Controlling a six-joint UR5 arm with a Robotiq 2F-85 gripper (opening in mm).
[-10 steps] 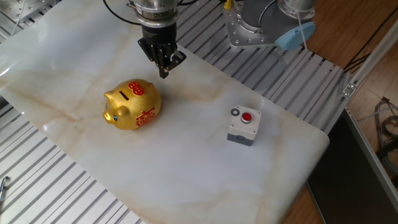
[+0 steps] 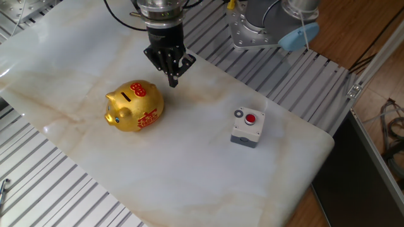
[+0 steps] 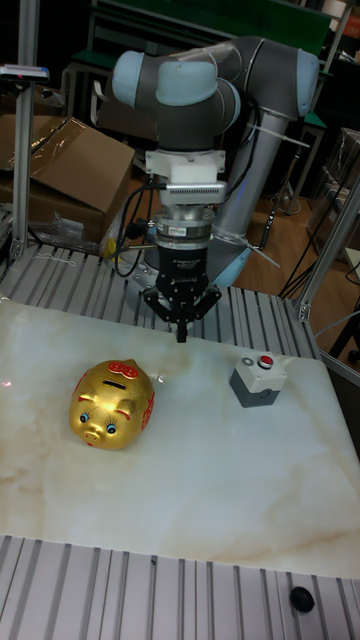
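Observation:
My black gripper (image 2: 172,82) hangs over the marble-patterned table, its fingers drawn together to a narrow tip. Nothing shows between them. In exterior view 3 the gripper (image 3: 182,335) appears between two objects, over the part of the table nearer the arm. To one side of it stands a golden piggy bank (image 2: 140,106), upright, with red markings and a dark slot on its back; the gripper is apart from it. A white and grey box with a red button (image 2: 250,118) stands on the other side, well clear of my fingers.
The marble-patterned tabletop (image 2: 183,170) is bare around and in front of both objects. Slatted metal rails (image 2: 66,189) border it. A small round black piece (image 3: 302,598) lies on the front rails. A cardboard box (image 3: 80,176) is in the background.
In exterior view 2 my gripper has shifted a little to the right and slightly down the picture. Its fingers stay together. The piggy bank and the button box have not moved.

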